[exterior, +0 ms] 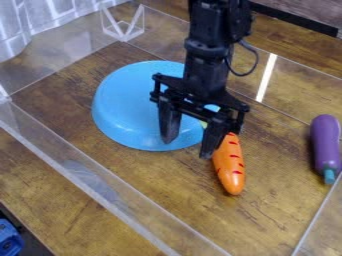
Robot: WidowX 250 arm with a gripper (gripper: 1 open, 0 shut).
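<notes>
My black gripper [190,130] hangs over the right part of a blue bowl-like object [120,100], its two fingers apart and pointing down, the right one just above the top of an orange toy carrot [230,168]. The carrot lies on the wooden surface right of the blue object, its upper end partly hidden behind the gripper. I see nothing held between the fingers.
A purple toy eggplant [325,145] lies at the right edge. Clear plastic walls run along the left and lower left, with a small blue item [8,240] in the bottom-left corner. Bare wood [160,215] lies at the front.
</notes>
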